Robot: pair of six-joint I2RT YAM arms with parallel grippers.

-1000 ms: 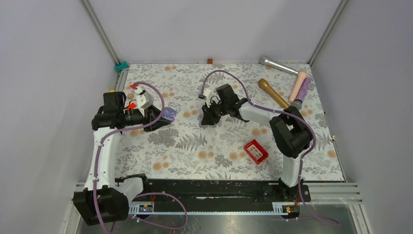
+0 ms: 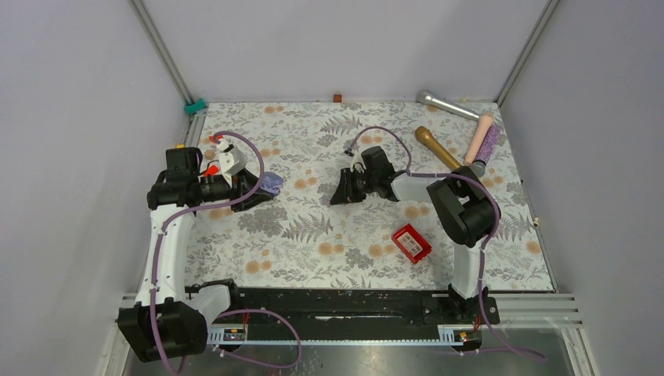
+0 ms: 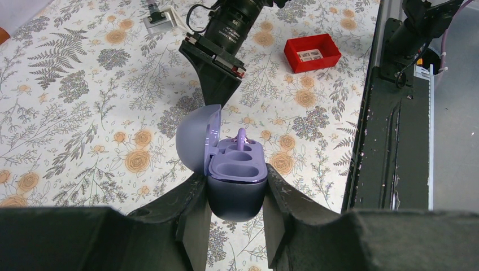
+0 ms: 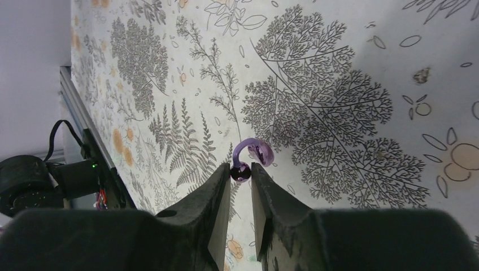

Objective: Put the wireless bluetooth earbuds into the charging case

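My left gripper is shut on the lavender charging case (image 3: 234,169), held open-lidded above the table at the left, with a small purple upright shape inside it. In the right wrist view, a purple earbud (image 4: 243,149) with a hook sits at the tips of my right gripper, which is low over the middle of the table. Its fingertips lie close on either side of the earbud; whether they grip it I cannot tell.
A red box (image 2: 411,243) lies at the front right. A silver cylinder (image 2: 446,106) and several gold, peach and purple microphone-like objects (image 2: 438,149) lie at the back right. The front left of the patterned table (image 2: 297,235) is clear.
My right gripper has moved slightly right and toward the front, its arm shifting from a more tilted pose. The left arm and case have not moved.
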